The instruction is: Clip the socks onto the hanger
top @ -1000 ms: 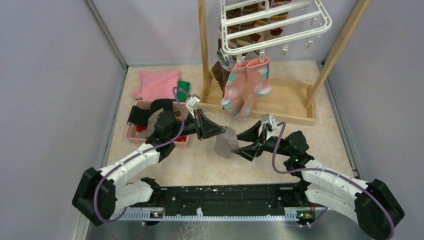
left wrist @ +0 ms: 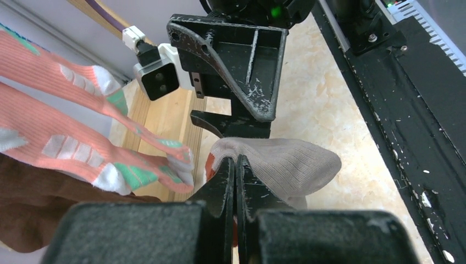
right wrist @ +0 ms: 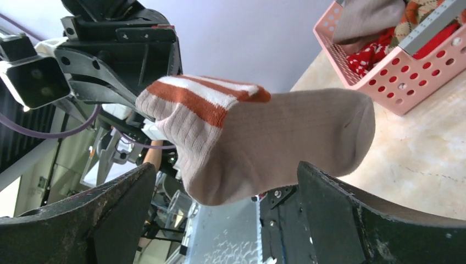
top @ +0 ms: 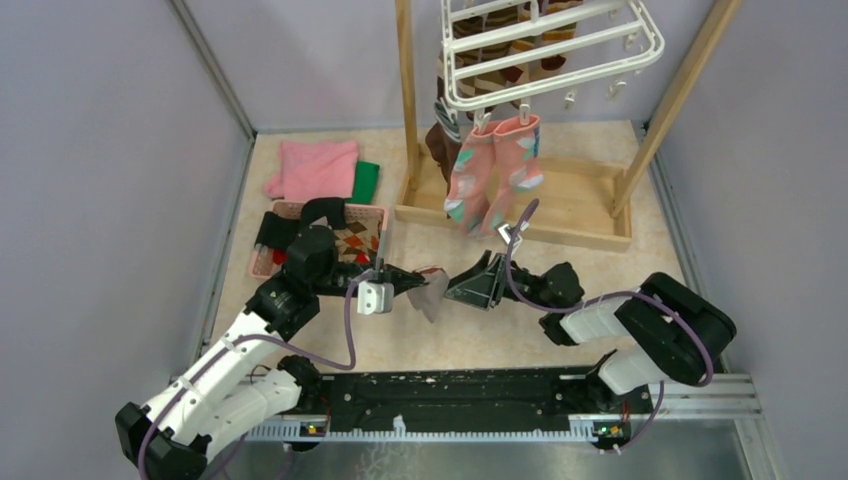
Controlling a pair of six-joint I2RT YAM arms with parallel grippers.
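A grey sock (top: pixel 430 293) with a rust-and-white striped part (right wrist: pixel 206 99) hangs from my left gripper (top: pixel 416 277), which is shut on it. In the left wrist view the grey cloth (left wrist: pixel 291 165) bends over just past the left fingertips. My right gripper (top: pixel 468 285) stands open, close to the sock's right side. Through the right wrist view, the sock shows ahead of and between the spread fingers, apparently untouched by them. Up behind, the white hanger (top: pixel 555 82) carries a pair of pink patterned socks (top: pixel 495 170) by its clips, with brown socks further left.
A pink basket (top: pixel 384 222) of more socks stands at the left, beyond the left arm. Behind it lie a pink cloth (top: pixel 315 170) and a green cloth (top: pixel 366 182). Free clips (top: pixel 571 98) hang along the hanger's right side. The wooden frame (top: pixel 590 225) stands below it.
My left gripper drew back leftward with the sock and rolled over. The right gripper has turned, and is still open.
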